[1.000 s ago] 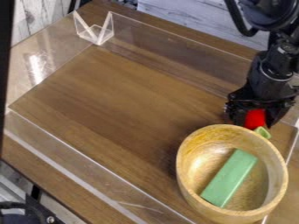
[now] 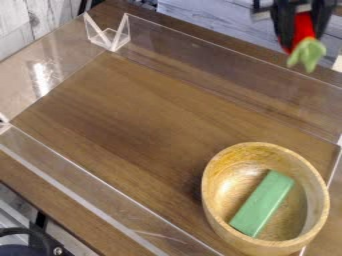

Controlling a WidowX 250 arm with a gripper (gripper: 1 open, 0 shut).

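Observation:
My gripper (image 2: 290,20) is at the top right edge, blurred and partly out of frame, shut on a red object with a green tip (image 2: 306,52), held in the air. Below, a round wooden bowl (image 2: 218,185) stands at the lower right with a green rectangular block (image 2: 262,203) lying in it.
The wooden table (image 2: 127,125) is largely bare to the left of the bowl. Clear plastic walls run along its edges, with a clear bracket (image 2: 111,38) at the top left. A white wooden wall stands behind.
My gripper has lifted the red and green object from beside the bowl's far right side up to the top right of the view. The bowl and block are unchanged.

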